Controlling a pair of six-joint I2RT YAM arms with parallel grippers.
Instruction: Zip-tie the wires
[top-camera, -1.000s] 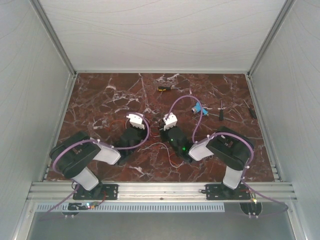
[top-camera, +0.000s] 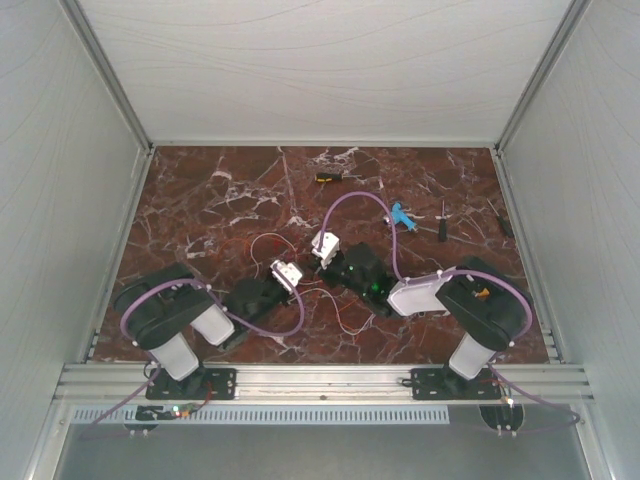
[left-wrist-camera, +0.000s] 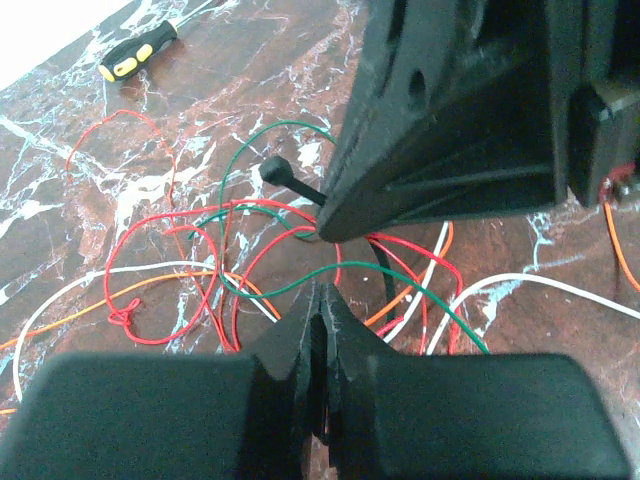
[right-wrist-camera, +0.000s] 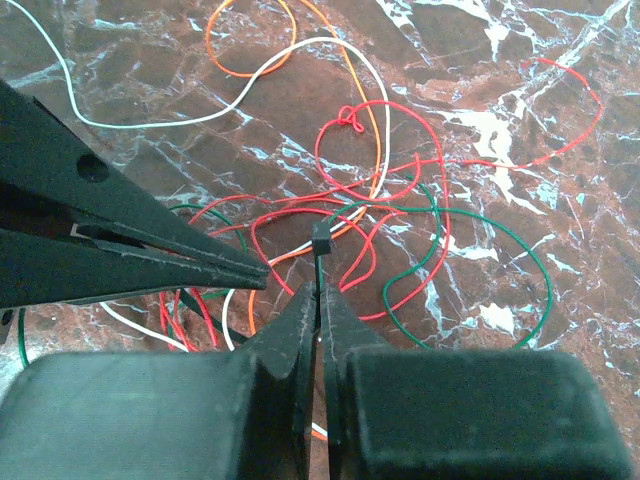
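Note:
Red, green, white and orange wires (left-wrist-camera: 450, 297) lie loosely looped on the table, bunched between the arms. A thin black zip tie (right-wrist-camera: 321, 238) stands with its head just past the tips of my right gripper, which is shut on it. The dark strap (left-wrist-camera: 386, 282) passes at the bunched wires; whether it rings all of them is hidden. My left gripper is shut, and nothing shows between its fingers. In the right wrist view its tips sit left of the zip tie's head, above the wires, close to my right gripper.
A yellow-and-black screwdriver (top-camera: 328, 177) lies at the back. To the right are a blue tool (top-camera: 402, 217), a black screwdriver (top-camera: 442, 228) and another dark tool (top-camera: 503, 223). Both grippers are very close together. The back left of the table is clear.
My left gripper has come toward the table's front and slightly right, turning as it moved. The right gripper has shifted a little left and toward the front.

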